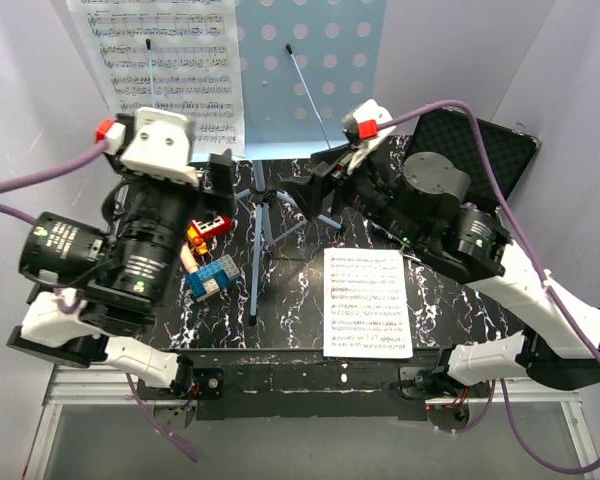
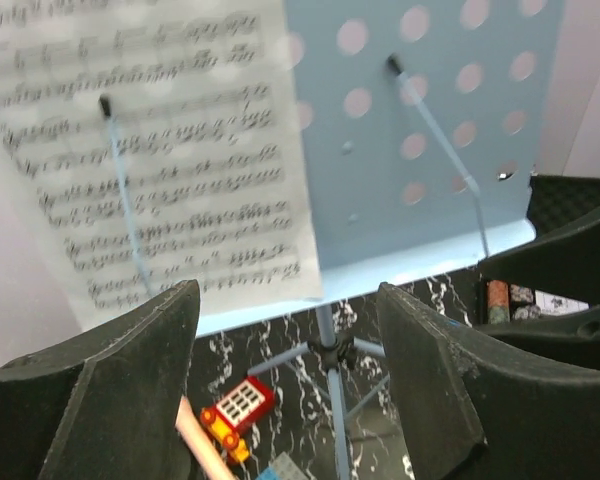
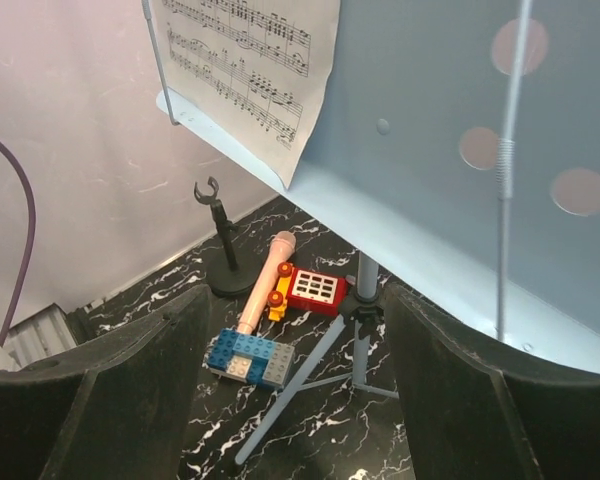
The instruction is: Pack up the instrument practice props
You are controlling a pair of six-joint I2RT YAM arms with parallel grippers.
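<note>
A blue music stand [image 1: 310, 90] carries a sheet of music [image 1: 165, 70] on its left half, under wire arms. Its tripod stands among a red toy [image 2: 242, 405], a pink microphone [image 3: 265, 280], blue bricks [image 3: 250, 355] and a black holder [image 3: 225, 265]. My left gripper [image 1: 220, 180] is blurred over the table below the stand's left half; in the left wrist view its fingertips [image 2: 290, 310] face the stand, apart and with nothing between them. My right gripper [image 1: 305, 190] stands open near the stand's lower edge, its fingertips [image 3: 305, 330] apart.
An open black case [image 1: 465, 155] with small items lies at the back right. A stack of music sheets [image 1: 365, 300] lies at the front right. White walls close in the table [image 1: 440, 315] at both sides.
</note>
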